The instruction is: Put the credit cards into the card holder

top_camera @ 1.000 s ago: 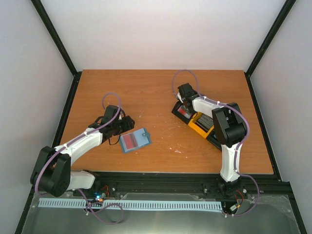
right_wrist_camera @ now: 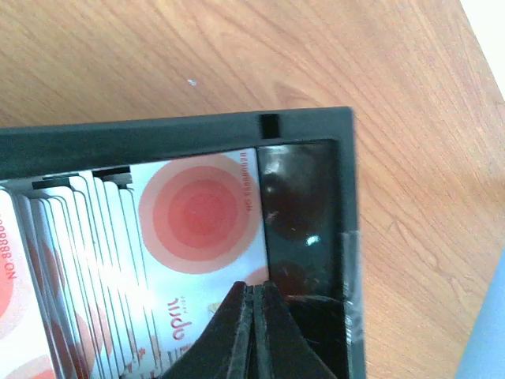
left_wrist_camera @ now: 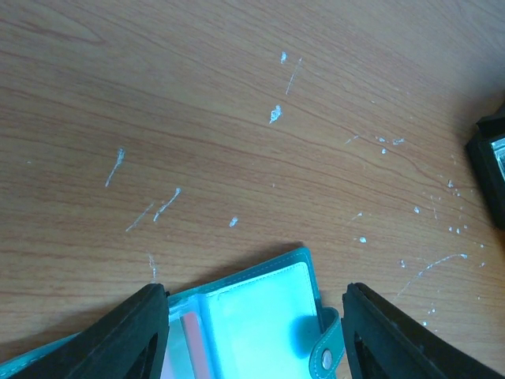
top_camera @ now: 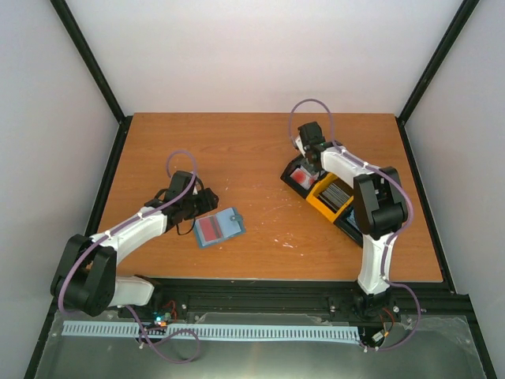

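Observation:
A white card with red circles, the credit card, lies flat against the row of cards in the black compartment of the box. My right gripper is above that card, its fingertips together and nothing between them. More cards stand on edge to the left of it, tightly packed. In the left wrist view the light blue card holder lies opened out, its strap and snap at the right. My left gripper stands open over it, fingers wide apart and empty.
The box, with black ends and a yellow middle section, sits right of centre, its black rim bordering the cards. Bare table lies between box and holder.
My right gripper has shifted slightly right. Its fingers closed without catching hold of the credit card, which is still in the black compartment. The box has shifted slightly. The left arm is still.

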